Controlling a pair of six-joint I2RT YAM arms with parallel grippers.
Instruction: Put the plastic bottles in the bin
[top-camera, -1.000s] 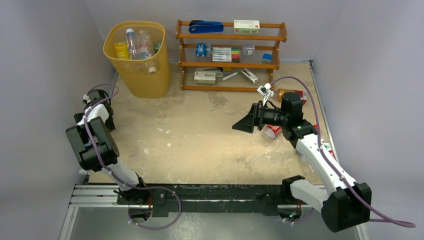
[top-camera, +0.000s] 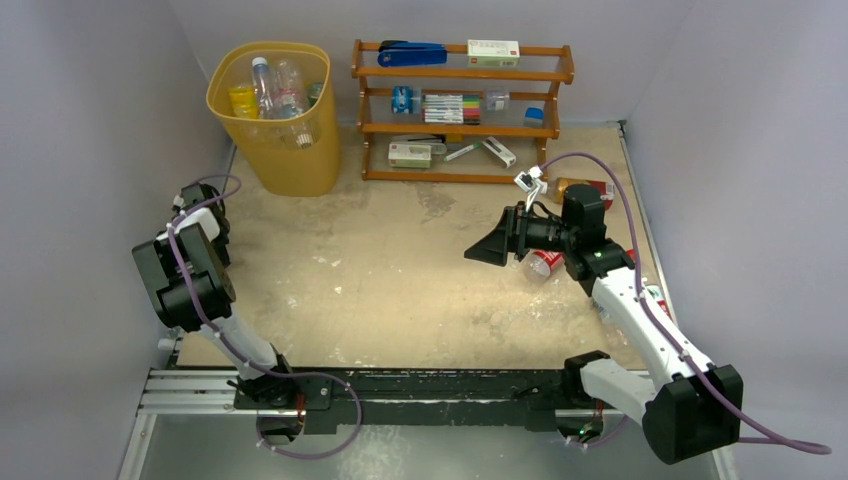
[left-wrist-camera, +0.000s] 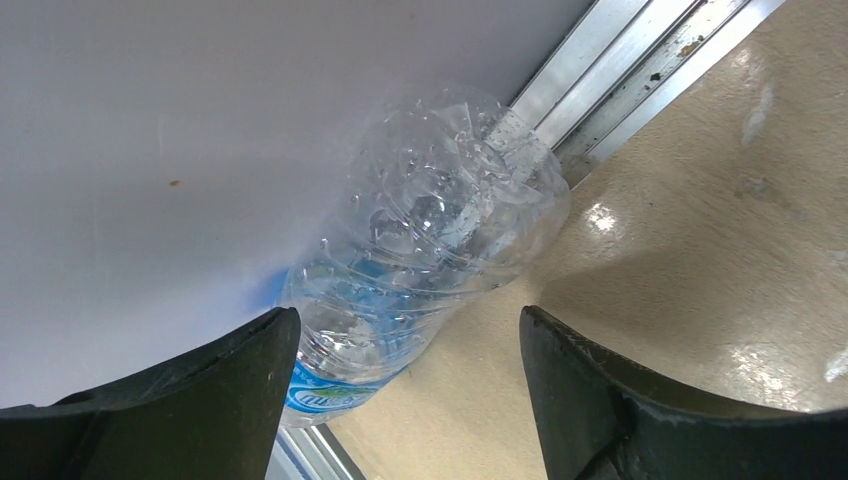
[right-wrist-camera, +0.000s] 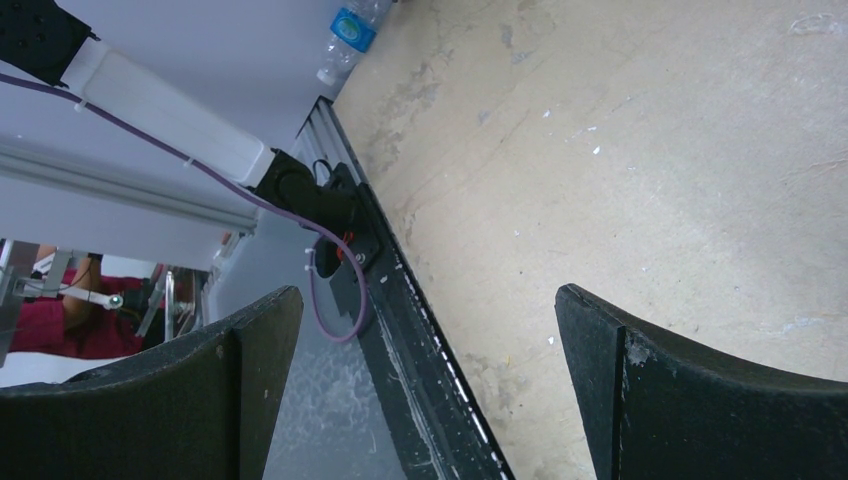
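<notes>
In the left wrist view a clear crumpled water bottle (left-wrist-camera: 420, 210) with a blue label lies along the wall, between and just beyond the open fingers of my left gripper. The top view shows that arm low at the left wall. My right gripper (top-camera: 492, 240) stands open above the floor on the right, empty. Near it lie a red-label bottle (top-camera: 542, 264), an orange bottle (top-camera: 575, 186) and others partly hidden by the arm. The yellow bin (top-camera: 300, 165) at the back left holds several bottles.
A wooden shelf (top-camera: 460, 175) with boxes, pens and small items stands at the back centre. The middle of the floor (top-camera: 380, 280) is clear. Walls bound both sides.
The left arm has shifted very slightly at the left wall over the last second. The right arm and the bin look unchanged.
</notes>
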